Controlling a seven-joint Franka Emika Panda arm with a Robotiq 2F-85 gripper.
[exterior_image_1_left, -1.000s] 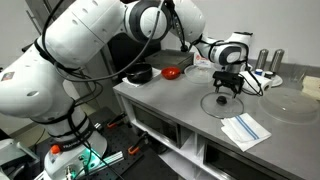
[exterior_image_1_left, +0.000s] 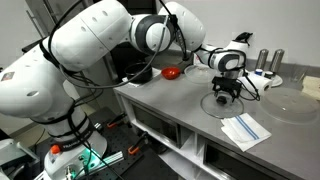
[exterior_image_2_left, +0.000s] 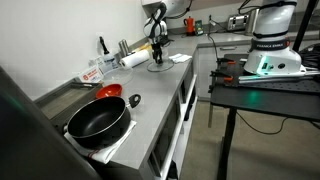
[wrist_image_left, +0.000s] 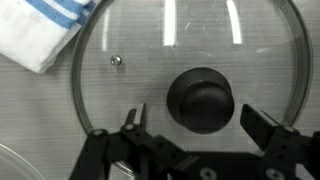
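A clear glass lid (exterior_image_1_left: 208, 107) with a dark rim lies flat on the grey counter. Its round black knob (wrist_image_left: 201, 99) shows large in the wrist view, between the two black fingers. My gripper stands open directly over the knob, one finger on either side; whether either touches it cannot be told. In exterior view 1 the gripper (exterior_image_1_left: 224, 96) partly covers the knob. From exterior view 2 the gripper (exterior_image_2_left: 158, 60) appears small and far off, low over the lid (exterior_image_2_left: 160, 67).
A folded white towel with blue stripes (exterior_image_1_left: 245, 131) lies beside the lid. Clear bowls (exterior_image_1_left: 290, 104) stand to the right. Toward the back left are a red bowl (exterior_image_1_left: 171, 72) and a black pan (exterior_image_2_left: 102, 118). Bare counter lies left of the lid.
Over the last second my gripper has come down from above toward the lid's knob. The lid and towel have stayed in place.
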